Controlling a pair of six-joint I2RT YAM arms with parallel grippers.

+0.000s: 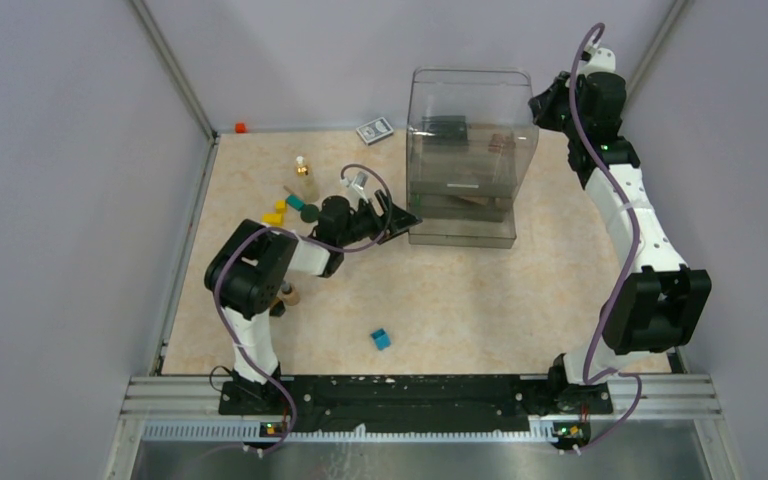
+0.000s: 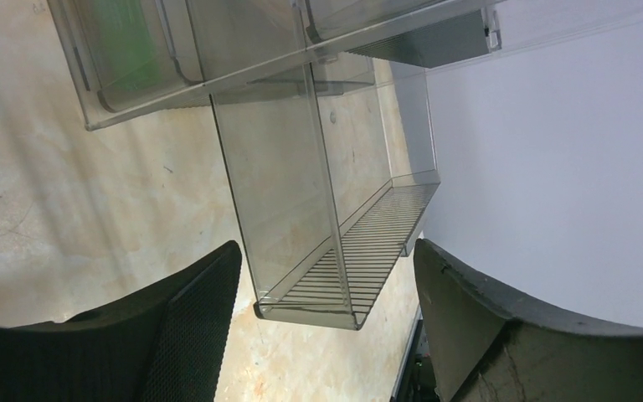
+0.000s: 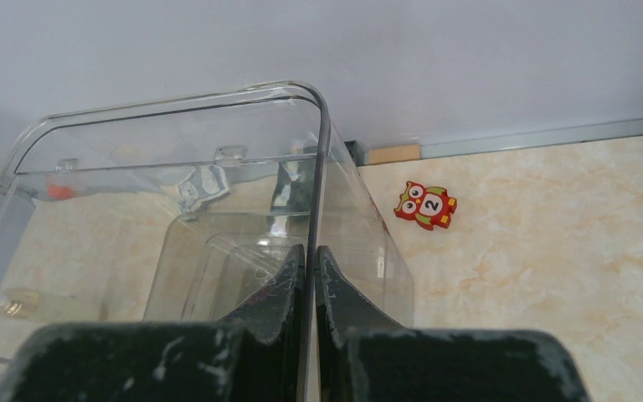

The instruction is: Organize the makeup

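A clear acrylic organizer [image 1: 460, 180] with shelves stands in the back middle. My left gripper is at its lower left front, fingers apart, with a ribbed clear tray seen beyond the gap between them. My right gripper is shut at the organizer's upper right rim, the edge running along the line of its fingertips; whether it pinches that edge is unclear. A gold-capped bottle [image 1: 305, 180] and small colored pieces [image 1: 280, 208] lie left of the organizer, some hidden by the left arm.
A card box [image 1: 373, 130] lies at the back, a blue block [image 1: 381, 339] at the front middle. An owl piece [image 3: 425, 205] sits behind the organizer's right side. The front and right of the table are mostly clear.
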